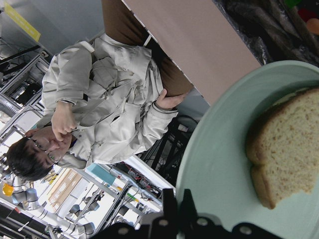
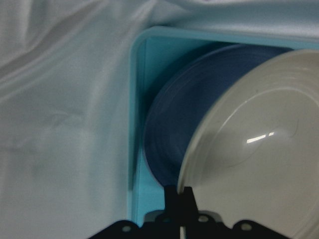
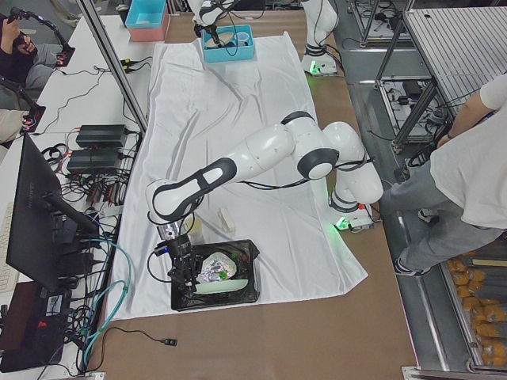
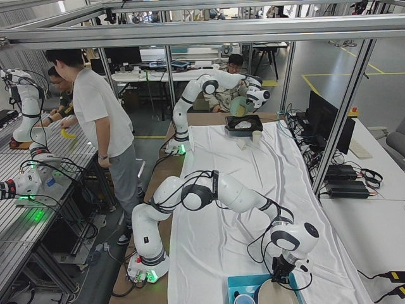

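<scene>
My left gripper is shut on the rim of a mint-green plate [image 1: 214, 164], which carries a bread slice [image 1: 284, 144]. In the camera right view this plate is raised and tilted at the black-lined tray [image 3: 249, 265]. My right gripper is shut on the rim of a cream plate [image 2: 254, 169], above a dark blue plate [image 2: 174, 119] inside a blue bin [image 2: 133, 99].
A white cloth [image 3: 230, 103] covers the table, largely clear between the two containers. A small pale piece [image 3: 226, 220] lies near the tray. A seated person [image 1: 99, 99] is just beyond the table's edge; another stands beside it.
</scene>
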